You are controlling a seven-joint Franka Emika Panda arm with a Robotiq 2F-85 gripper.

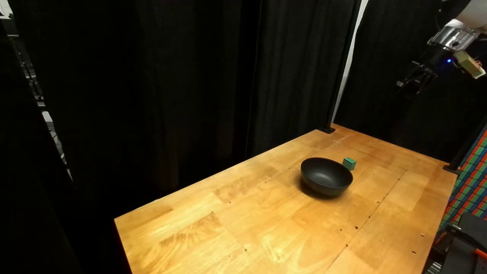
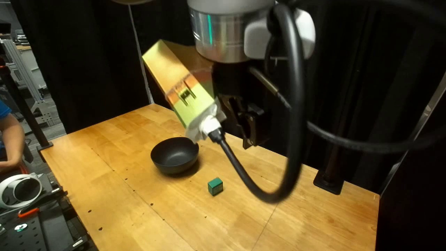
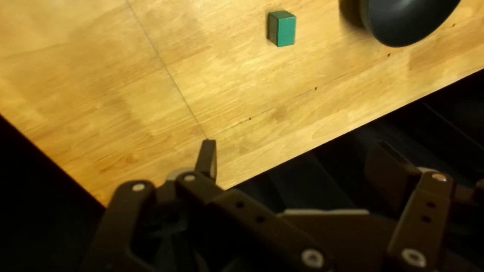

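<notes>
A small green cube (image 1: 349, 163) rests on the wooden table close to a black bowl (image 1: 325, 176), with a narrow gap of tabletop between them in exterior view 2, where the cube (image 2: 215, 186) and bowl (image 2: 174, 155) both show clearly. The bowl stands upright, and its visible inside is empty. High above the far part of the table hangs my gripper (image 1: 409, 87). In the wrist view the gripper is open, its fingers wide apart with nothing between them. Ahead of it lies the cube (image 3: 286, 30); the bowl (image 3: 404, 20) is cut off by the top edge.
Most of the wooden table (image 1: 255, 219) is bare. Black curtains (image 1: 205, 82) hang behind it, and posts rise at its corners. A thick black cable (image 2: 294, 104) loops from the arm. Beside the table is a dark cart (image 2: 25, 230) with some equipment.
</notes>
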